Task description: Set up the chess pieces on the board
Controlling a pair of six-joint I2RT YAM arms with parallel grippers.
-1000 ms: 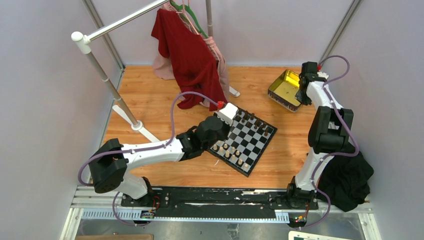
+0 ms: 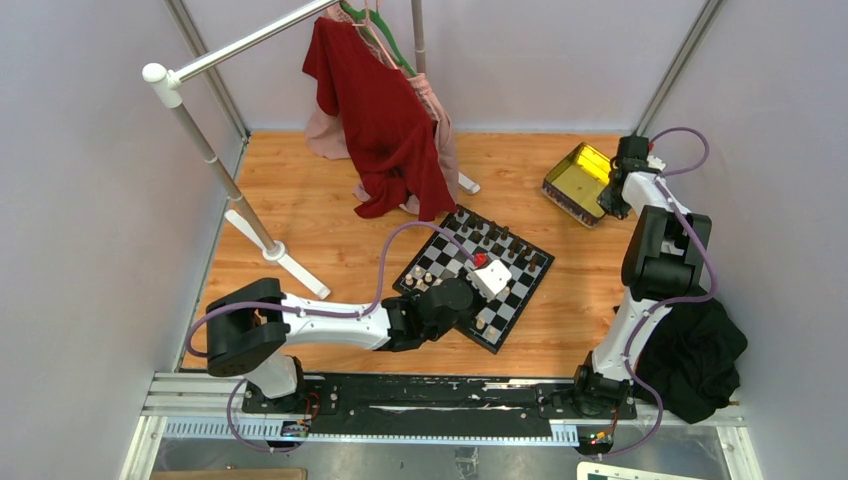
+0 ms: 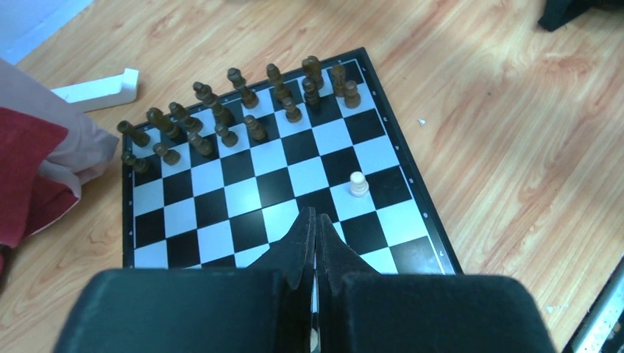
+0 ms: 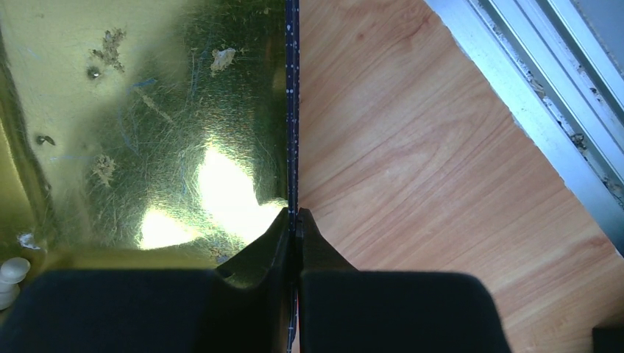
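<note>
The chessboard [image 3: 272, 228] lies mid-table, with dark pieces [image 3: 213, 103] along its far side and a white piece [image 3: 357, 184] standing on a square nearer the middle. Light pieces show on its near side in the top view. My left gripper hangs over the board, shut with nothing visible between its fingers. At the back right, my right gripper is shut on the dark rim of the gold tin box. One white piece shows at the box's edge in the right wrist view.
Hanging clothes [image 2: 375, 150] on a rack [image 2: 210, 160] border the board at the back left. A dark cloth [image 2: 690, 355] lies at the right front. The table between board and box is clear.
My left arm has moved right and toward the front edge over the board. The right gripper and the box have shifted slightly to the right.
</note>
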